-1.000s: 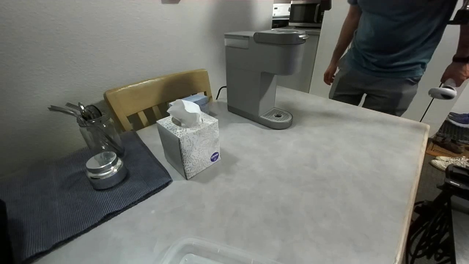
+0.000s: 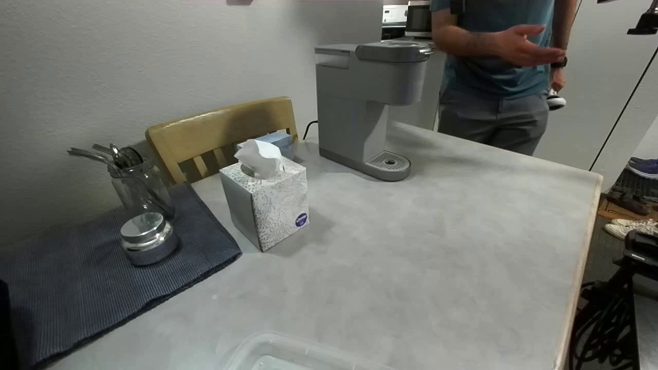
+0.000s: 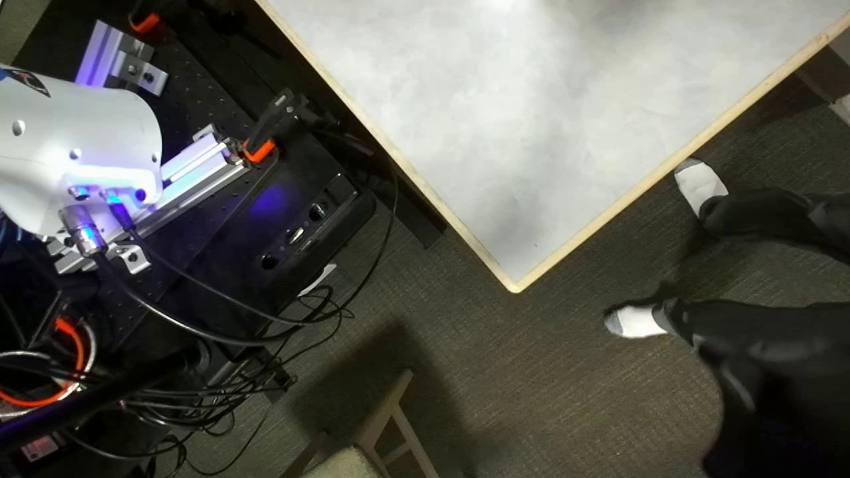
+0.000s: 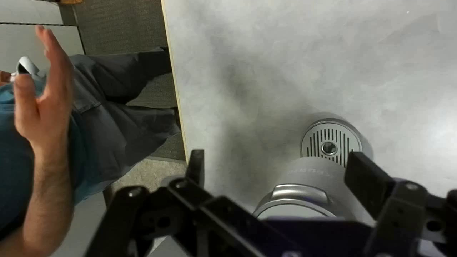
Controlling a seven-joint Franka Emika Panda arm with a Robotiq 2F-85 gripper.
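In the wrist view my gripper is open, its two black fingers wide apart with nothing gripped between them. Below it in that view is the grey coffee maker (image 4: pixel 300 171), seen from above with its silver lid handle and round slotted drip tray (image 4: pixel 315 139). From the side, the coffee maker (image 2: pixel 342 105) stands upright at the back of the table, its lid down and its drip tray (image 2: pixel 389 162) empty. How far my fingers are above the machine I cannot tell. A small dark part at the top right corner of exterior view 1 is too cropped to identify.
A tissue box (image 2: pixel 274 203), a silver-lidded jar (image 2: pixel 148 237) and a glass jar of utensils (image 2: pixel 142 185) stand at the left. A clear container (image 2: pixel 271 345) is at the near edge. A person (image 2: pixel 499 61) stands beyond the table, one hand raised. The table's middle is clear.
The person has moved left, closer to the coffee maker, and raised a hand that hung down before. The objects on the table have not moved.
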